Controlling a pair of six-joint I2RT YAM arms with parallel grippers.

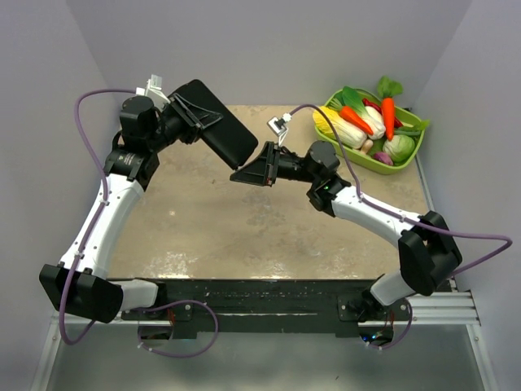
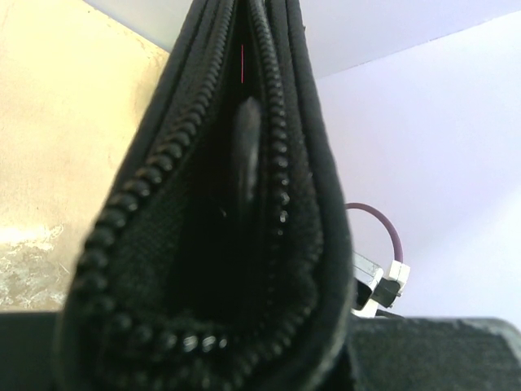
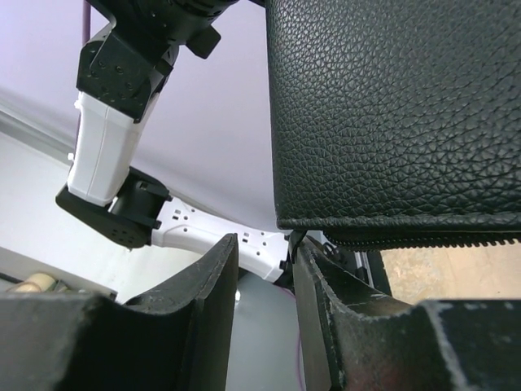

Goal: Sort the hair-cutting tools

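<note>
A black leather zip case [image 1: 213, 122] hangs in the air above the table, my left gripper [image 1: 195, 120] shut on it near its upper end. In the left wrist view the case's zipper [image 2: 183, 134] fills the middle, close to the camera. My right gripper [image 1: 242, 174] is at the case's lower corner; in the right wrist view its fingers [image 3: 212, 309] stand part open, just under the case's edge [image 3: 391, 122], around what looks like the zip pull. Whether they grip it is hard to tell. The tools inside are not clearly seen.
A green basket [image 1: 411, 155] of vegetables sits at the back right of the table [image 1: 260, 228]. The table's middle and left are bare. Walls stand close behind and on both sides.
</note>
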